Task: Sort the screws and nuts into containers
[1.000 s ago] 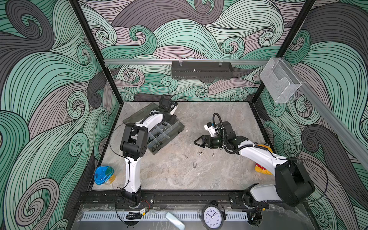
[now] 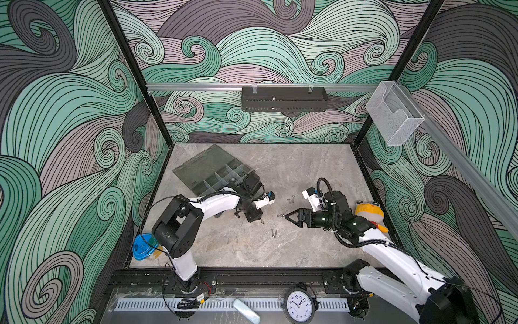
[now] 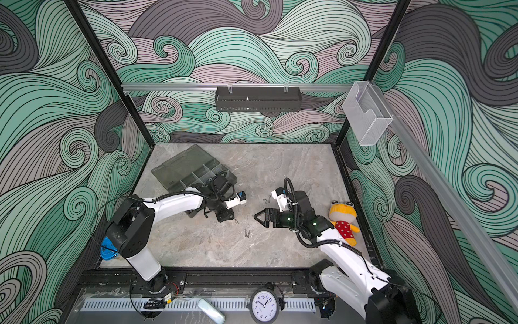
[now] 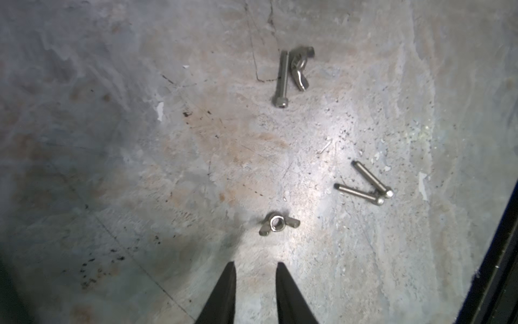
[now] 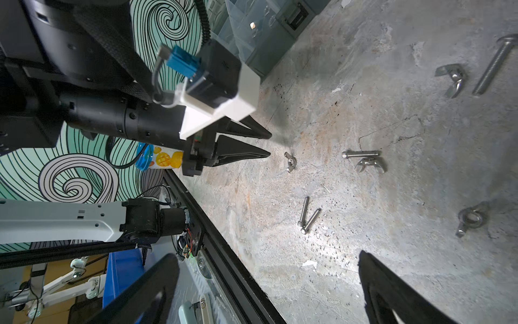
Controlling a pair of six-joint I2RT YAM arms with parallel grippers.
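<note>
My left gripper hangs over the table with its fingers apart and empty. Just beyond its fingertips lies a wing nut (image 4: 292, 222). Two crossed screws (image 4: 357, 192) rest to its right; farther up, a screw (image 4: 283, 81) lies beside another wing nut (image 4: 298, 76). In the right wrist view, my right gripper is wide open above bare table. A wing nut (image 5: 463, 217) is at the right there, and a larger screw (image 5: 493, 66) lies by a further wing nut (image 5: 456, 75). The compartment case (image 2: 200, 164) is partly covered by the left arm.
A yellow-and-red plush toy (image 3: 343, 218) sits at the right edge. At the front left corner is a blue-lidded tub (image 2: 143, 246). Bare table stretches along the back right and the front middle.
The left arm has swung from above the case toward the front and right, to the wing nut on the table. The right arm has shifted right and slightly toward the front.
</note>
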